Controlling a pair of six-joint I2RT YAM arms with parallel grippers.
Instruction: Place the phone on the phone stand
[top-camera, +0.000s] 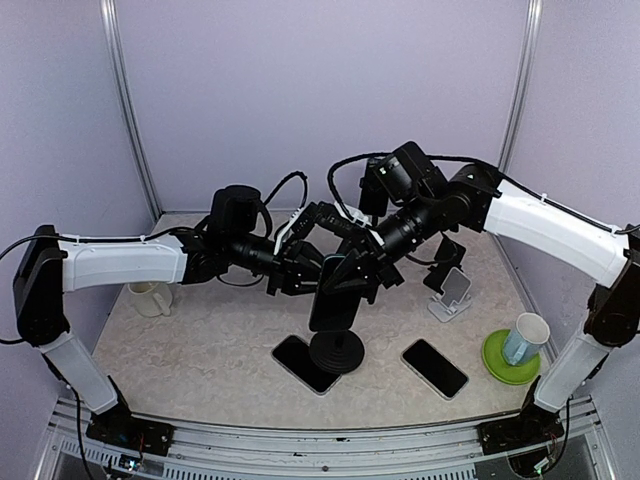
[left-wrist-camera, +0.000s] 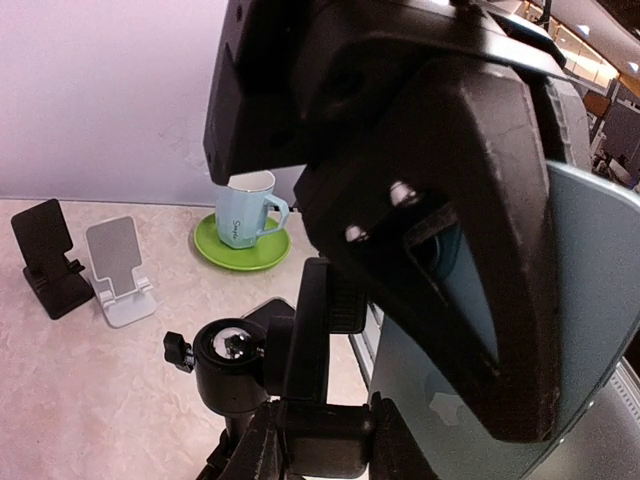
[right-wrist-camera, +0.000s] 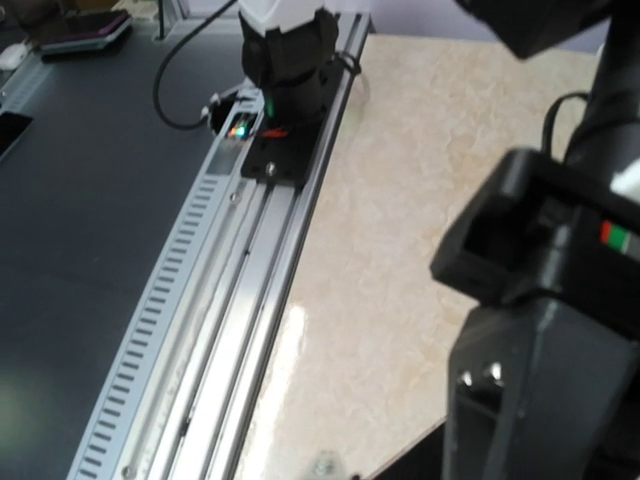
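Note:
A black phone (top-camera: 333, 305) stands upright over the round-based black phone stand (top-camera: 337, 352) at the centre. My right gripper (top-camera: 350, 265) is shut on the phone's upper part from the right; in the left wrist view its black body looms beside the phone's pale back (left-wrist-camera: 450, 400). My left gripper (top-camera: 300, 275) reaches in from the left at the stand's head, with its fingertips low in the left wrist view by the stand's joint (left-wrist-camera: 230, 365); whether it is open or shut is unclear. The right wrist view shows mostly table and rail.
Phones lie flat front centre (top-camera: 300, 365) and front right (top-camera: 434, 368). Small stands (top-camera: 450, 300) are at right, a blue mug on a green saucer (top-camera: 510, 350) at front right, a white mug (top-camera: 150, 300) at left. A tall black object (top-camera: 372, 195) stands behind my right arm.

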